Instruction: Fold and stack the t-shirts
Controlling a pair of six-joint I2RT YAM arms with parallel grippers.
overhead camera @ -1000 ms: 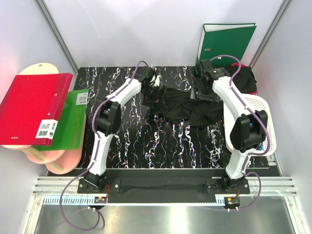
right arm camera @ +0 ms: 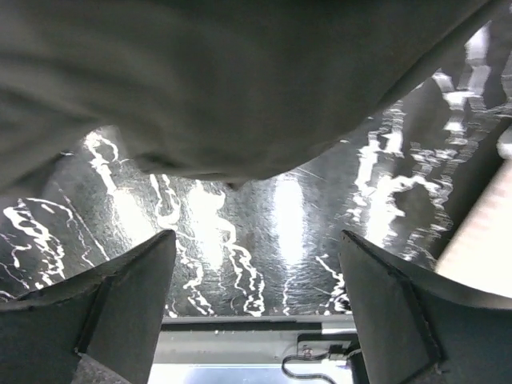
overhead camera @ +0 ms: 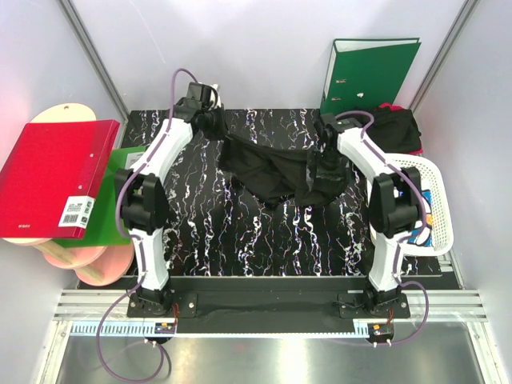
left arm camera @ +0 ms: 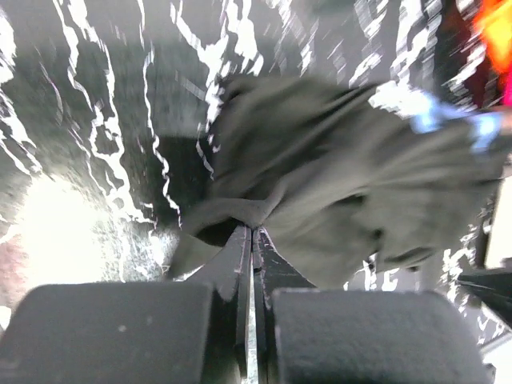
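A dark, rumpled T-shirt [overhead camera: 276, 172] lies stretched across the marble-patterned mat. My left gripper [overhead camera: 217, 128] is at its upper-left end, shut on a raised fold of the cloth, which shows at the fingertips in the left wrist view [left arm camera: 252, 232]. My right gripper [overhead camera: 328, 152] is over the shirt's right part; in the right wrist view [right arm camera: 258, 248] it stands open, with the shirt [right arm camera: 240, 96] beyond the fingers and nothing between them.
A dark folded cloth pile [overhead camera: 392, 130] sits at the back right beside a green binder [overhead camera: 372, 68]. A white basket [overhead camera: 436, 216] is at right; folders [overhead camera: 56, 176] are stacked at left. The front of the mat is clear.
My left gripper has moved left and back, drawing the shirt's end with it. My right arm has shifted slightly left and toward the front.
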